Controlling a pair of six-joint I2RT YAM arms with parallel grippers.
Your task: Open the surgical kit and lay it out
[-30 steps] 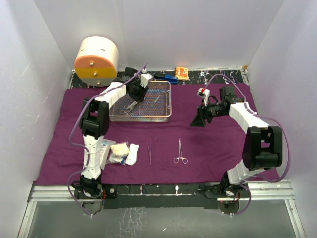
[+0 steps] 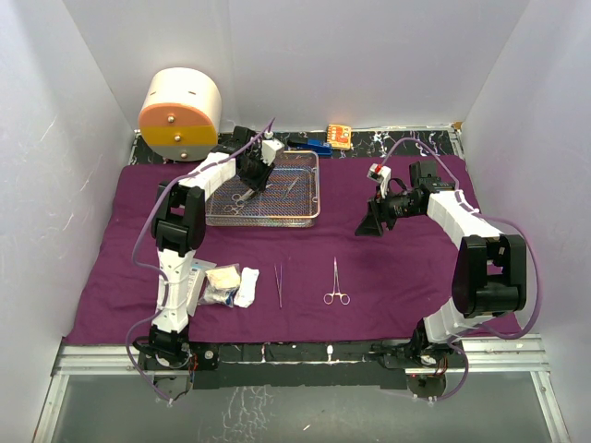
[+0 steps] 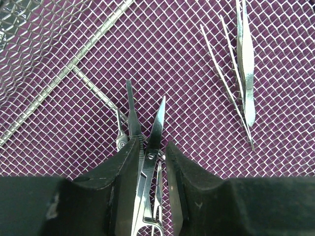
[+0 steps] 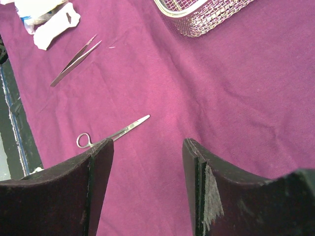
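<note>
The wire mesh basket (image 2: 307, 208) stands at the back, with metal instruments lying in it. My left gripper is down in the basket, part open. Between and below its fingertips lie a pair of scissors (image 3: 156, 129) and other slim instruments, close together; the gripper hides part of them. Two tweezers (image 3: 248, 73) lie farther right in the basket. On the cloth are a ring-handled instrument (image 2: 336, 284) and purple-looking tweezers (image 2: 280, 286). Above bare cloth on the right, my right gripper stands open and empty.
Packaged supplies (image 2: 222, 279) and a white roll (image 2: 247, 288) lie at the front left. Behind the basket are a drawer cabinet (image 2: 178, 115), a blue object (image 2: 310, 145) and an orange packet (image 2: 339, 137). Much of the cloth (image 2: 397, 286) at right is bare.
The left gripper stays among the basket's instruments with only a slight shift, and the basket's left edge seems a touch farther right. The right arm has not moved.
</note>
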